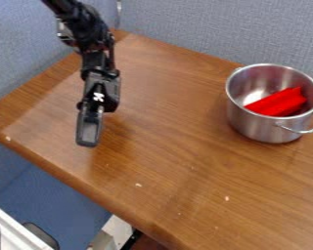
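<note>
My gripper (90, 127) hangs low over the left part of the wooden table, pointing down toward its surface; it is shut, with nothing visible between its fingers. On the right stands a steel pot (274, 127) with a side handle, holding red objects (277, 104) whose exact shape is partly hidden by the pot's wall.
The wooden table (172, 176) is clear between the gripper and the pot. Grey padded walls (218, 29) border it at the back and left. Beyond its front-left edge are a blue floor and some white items at lower left.
</note>
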